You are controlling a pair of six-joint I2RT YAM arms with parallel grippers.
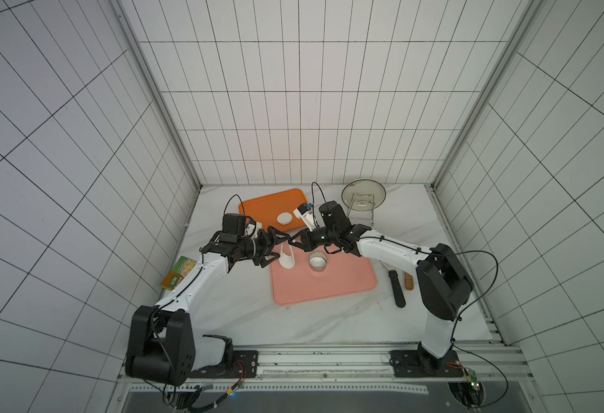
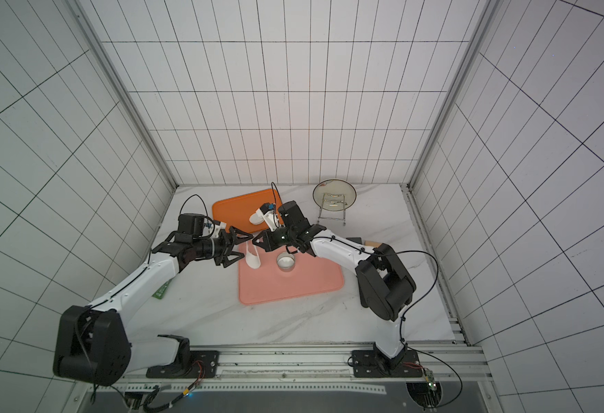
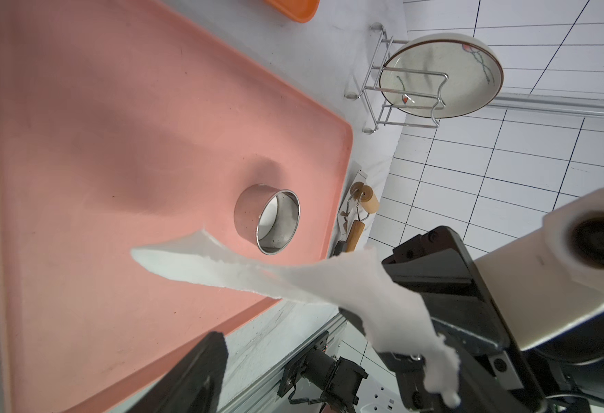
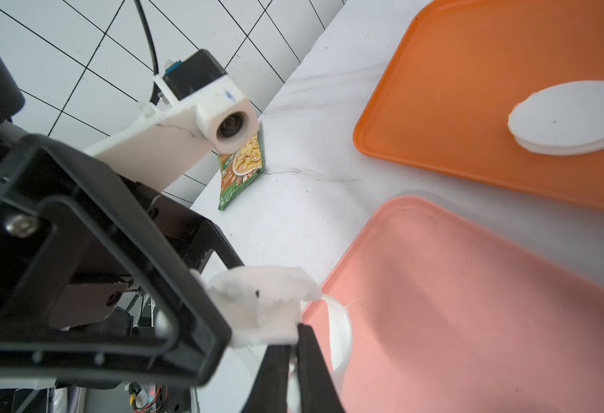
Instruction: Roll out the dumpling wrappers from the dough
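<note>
Above the pink tray, a torn strip of white dough hangs between my grippers; in the left wrist view it stretches from my right gripper across the tray. My right gripper is shut on the dough. My left gripper stands part open beside it, facing it; whether dough touches its fingers is unclear. A metal ring cutter stands on the pink tray. White round wrappers lie on the orange tray behind.
A plate in a wire rack stands at the back right. Black-handled and wooden-handled tools lie right of the tray. A green packet lies at the far left. The front of the table is clear.
</note>
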